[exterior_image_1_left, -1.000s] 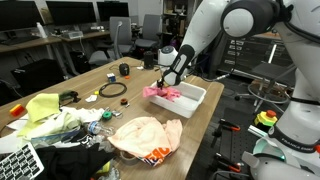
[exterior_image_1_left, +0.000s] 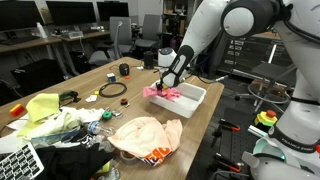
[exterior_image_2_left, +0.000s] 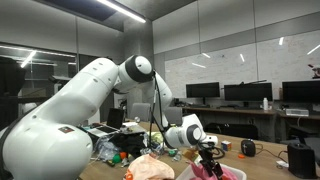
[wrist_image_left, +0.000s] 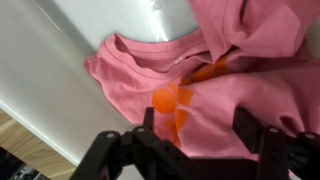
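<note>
A pink cloth with orange patches (wrist_image_left: 172, 100) lies bunched inside the white bin (exterior_image_1_left: 188, 103), towards its left end in exterior view 1. Down at that bin my gripper (exterior_image_1_left: 157, 90) hovers at the cloth, its fingers part open. In the wrist view the two dark fingertips stand well apart, with the pink cloth spread beneath and between them; whether they touch it I cannot tell. Exterior view 2 shows the gripper (exterior_image_2_left: 211, 166) over the same pink cloth (exterior_image_2_left: 205, 172), its fingers partly hidden.
A peach cloth (exterior_image_1_left: 146, 137) lies on the wooden table in front of the bin. Further left is a pile with a yellow-green cloth (exterior_image_1_left: 42, 106), black fabric (exterior_image_1_left: 75, 160) and small items. A coiled black cable (exterior_image_1_left: 113, 89) rests behind. Bare tabletop shows right of the bin.
Over the last second the arm and gripper have stayed nearly in place at the bin. The pink cloth shows no clear shift.
</note>
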